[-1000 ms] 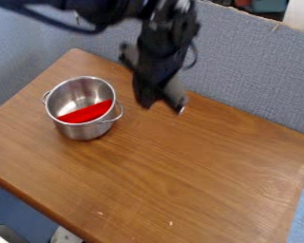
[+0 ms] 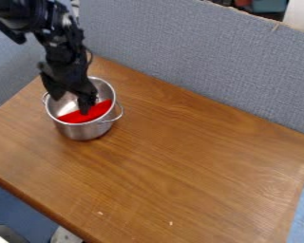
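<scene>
A steel pot [image 2: 98, 128] with two handles stands on the wooden table [image 2: 205, 161] at the left, a red thing [image 2: 86, 115] lying inside it. The dark gripper [image 2: 68, 87] hangs over the pot's back left, its fingers down at or within the rim. It is open; whether anything is between its fingers is hard to see.
Grey padded walls [image 2: 205, 57] border the table at the back. The middle and right of the table are clear. A light blue strip [image 2: 302, 211] lies at the right edge.
The gripper has moved left and down from above the table behind and right of the pot to over the pot. The pot looks unmoved.
</scene>
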